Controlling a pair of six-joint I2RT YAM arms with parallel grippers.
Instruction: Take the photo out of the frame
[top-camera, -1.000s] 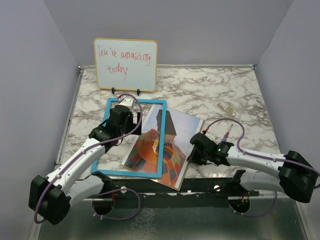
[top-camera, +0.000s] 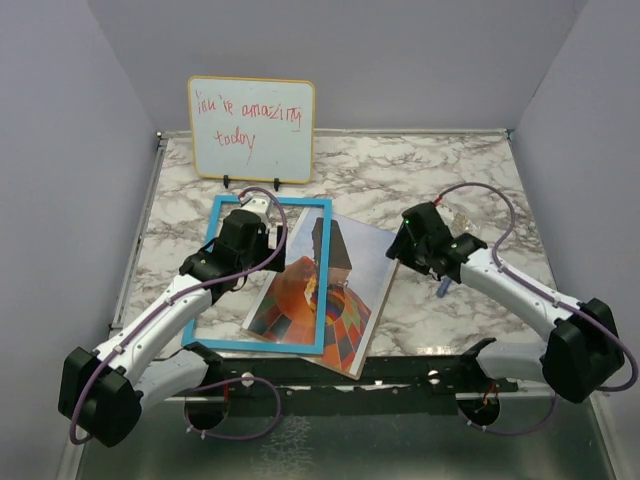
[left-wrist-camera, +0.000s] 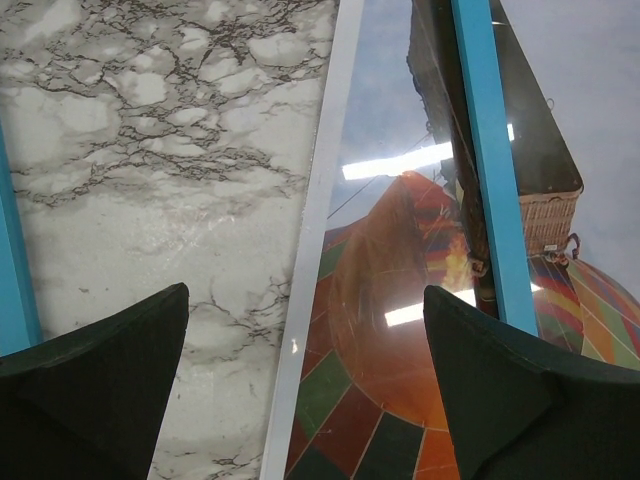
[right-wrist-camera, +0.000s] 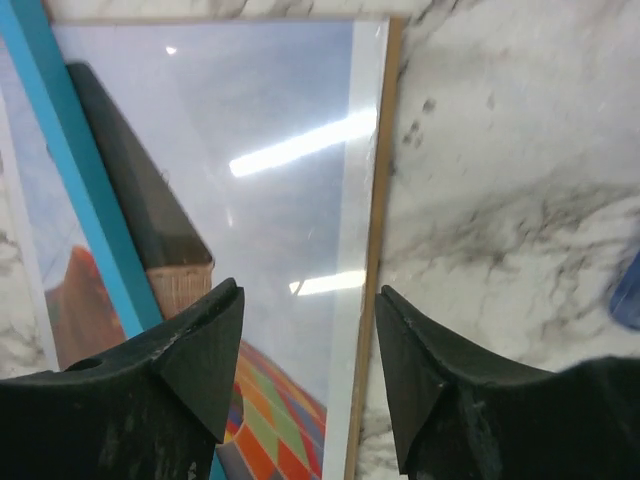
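The photo (top-camera: 372, 258), a hot-air balloon print with a pale border, lies slanted on the table. Across it runs the right bar of the empty-looking blue frame (top-camera: 325, 265); much of the photo sticks out to the right of that bar. Inside the frame's outline, my left gripper (top-camera: 277, 250) stands open, and the left wrist view shows the photo's left edge (left-wrist-camera: 305, 260) below the gap between its fingers. My right gripper (top-camera: 394, 252) is open at the photo's right side. In the right wrist view, the photo's right edge (right-wrist-camera: 375, 230) appears between its fingertips, with no grip on it.
A whiteboard (top-camera: 250, 115) with red writing stands at the back left. To the right of the right gripper lies a blue pen-like object (top-camera: 445, 287). The photo's near corner reaches past the table's front edge. Marble table (top-camera: 400, 160) is clear at the back.
My right gripper has moved away from the table's front edge, farther back along the photo's right side. The left arm, frame and photo look unmoved.
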